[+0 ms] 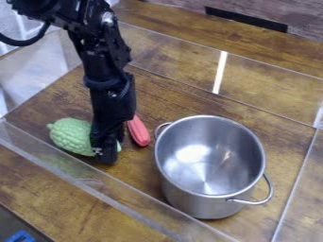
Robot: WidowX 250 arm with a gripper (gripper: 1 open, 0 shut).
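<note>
The black arm comes down from the top left, and its gripper [106,144] is low over the left part of the table, closed on a green bumpy vegetable toy [71,136] lying on the wood. A red object [138,133] lies just right of the fingers. A steel pot [210,163] with two side handles stands to the right of them. The fingertips are partly hidden against the green toy.
The wooden table [151,80] is clear behind the pot and gripper. Transparent edges run along the front left and the right side. A blue item [18,234] is at the bottom-left corner.
</note>
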